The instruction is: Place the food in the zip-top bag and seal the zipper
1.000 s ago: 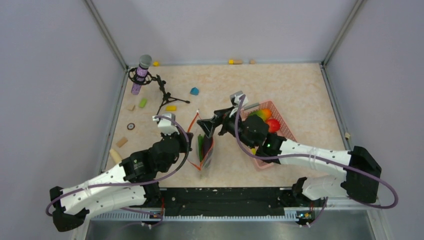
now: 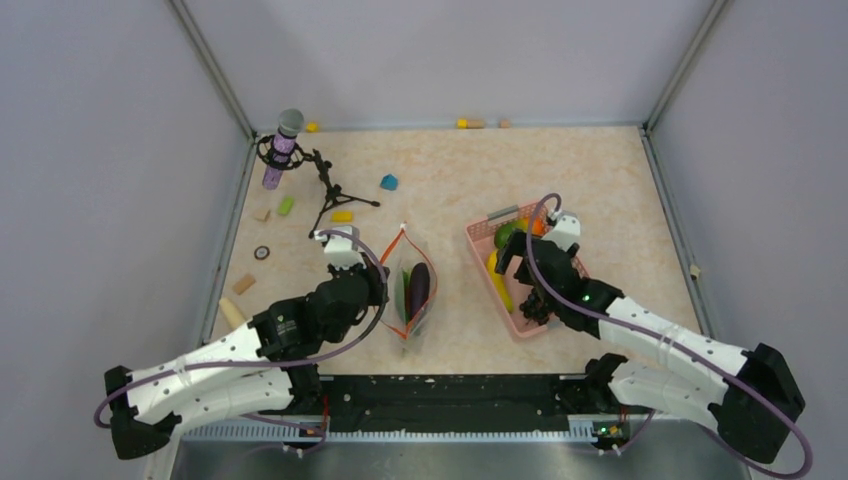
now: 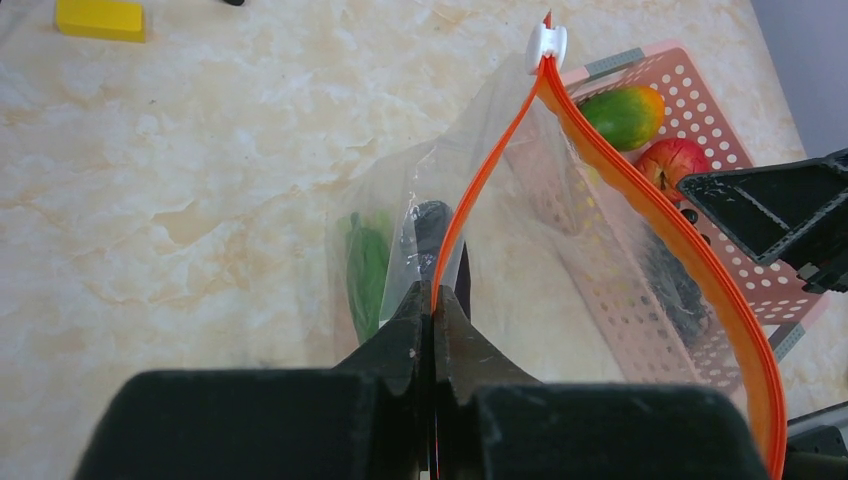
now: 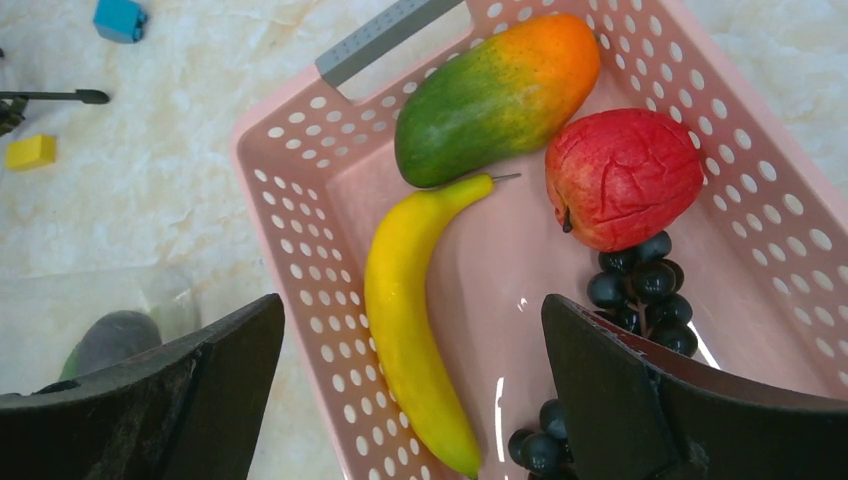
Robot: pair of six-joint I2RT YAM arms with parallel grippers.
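Note:
A clear zip top bag (image 3: 395, 180) with an orange-edged mouth stands open. My left gripper is shut on one side of its rim. Inside the bag lie a dark eggplant (image 2: 420, 288) and a long green vegetable (image 3: 367, 275). Over the pink basket (image 4: 300, 260) my right gripper hangs open, its fingers wide apart and empty. Between and below them, in the right wrist view, the yellow banana (image 4: 405, 320) lies along the basket's left side. Also in the basket are a green-orange papaya (image 4: 495, 105), a red apple (image 4: 625, 180) and dark grapes (image 4: 650, 290).
A white slider (image 3: 546, 47) sits at the far end of the bag's zipper. Behind the left arm stands a black tripod (image 2: 330, 190) with a purple-and-grey top. Yellow (image 2: 342, 216) and blue blocks (image 2: 389, 182) lie near it. The table's back middle is clear.
My right gripper has swung from above the bag's mouth rightward to above the basket, now pointing down. The left gripper and the bag have shifted slightly to the right.

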